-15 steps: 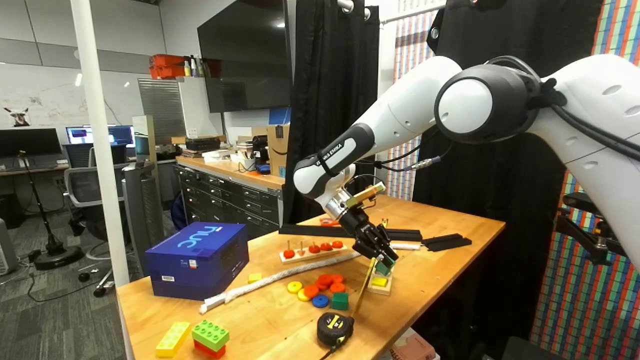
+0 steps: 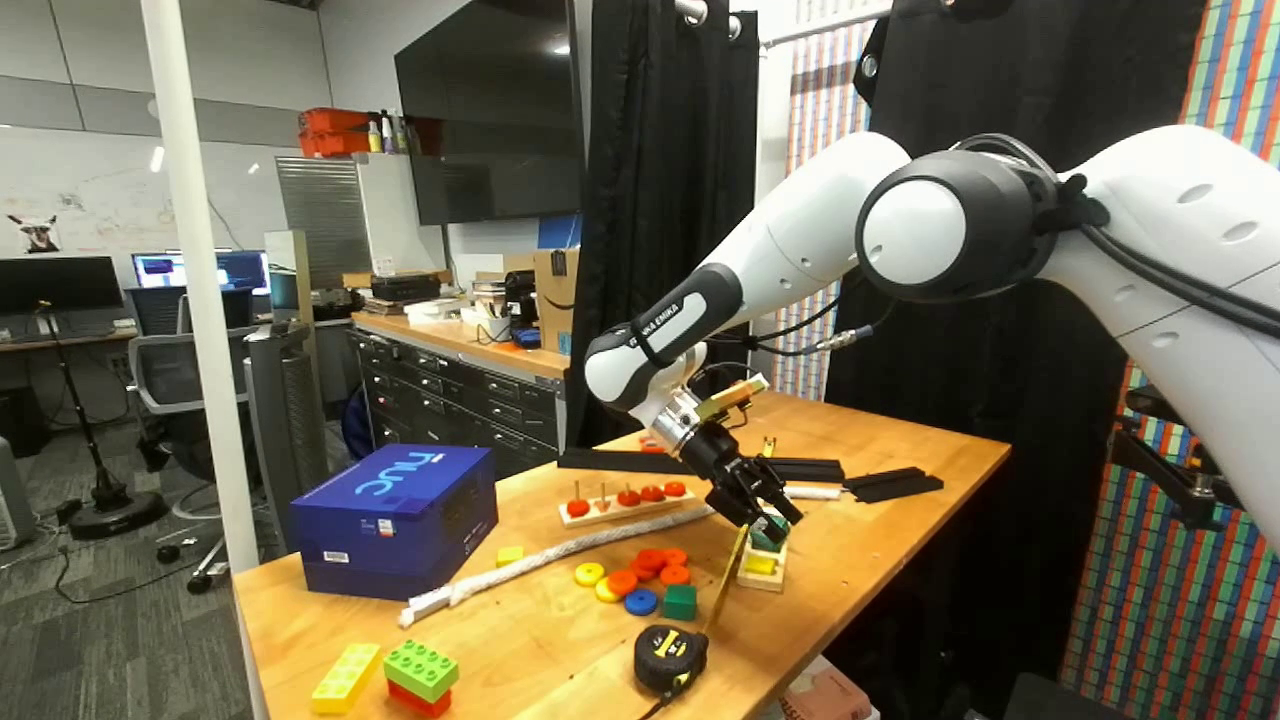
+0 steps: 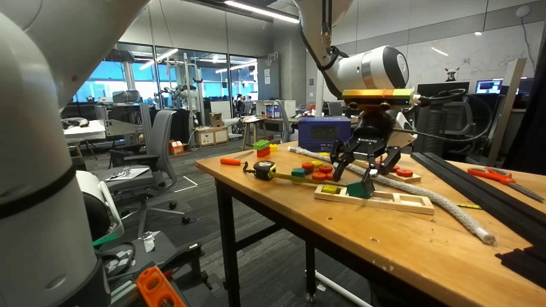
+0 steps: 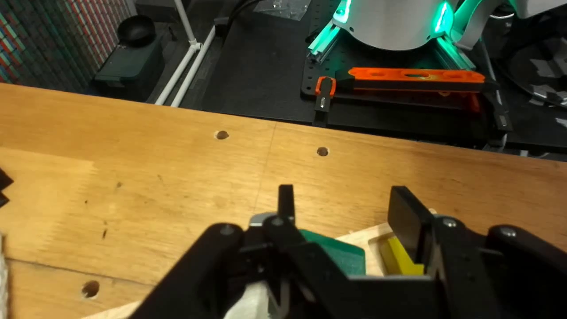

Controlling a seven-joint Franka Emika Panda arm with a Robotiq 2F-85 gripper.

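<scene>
My gripper [image 3: 353, 177] stands open just above a narrow wooden tray [image 3: 409, 203] with several compartments. A green block [image 3: 359, 189] sits tilted in the tray, close against one fingertip; whether they touch I cannot tell. In the wrist view the green block [image 4: 340, 255] shows between the spread fingers, nearer the left one, its lower part hidden by the gripper. A yellow block [image 3: 330, 189] lies in the tray's end compartment, beside the green one.
Red, orange, yellow and blue discs [image 2: 651, 566] and another green block [image 2: 679, 602] lie near the tray. A tape measure [image 2: 669, 658] has its blade stretched towards the tray. A white rope [image 3: 445, 202], black rails [image 3: 476, 189] and a blue box [image 2: 396, 521] occupy other table areas.
The arm's upper links have sunk slightly and shifted a little left in exterior view 1. My gripper has shifted only slightly, staying at the tray and green block.
</scene>
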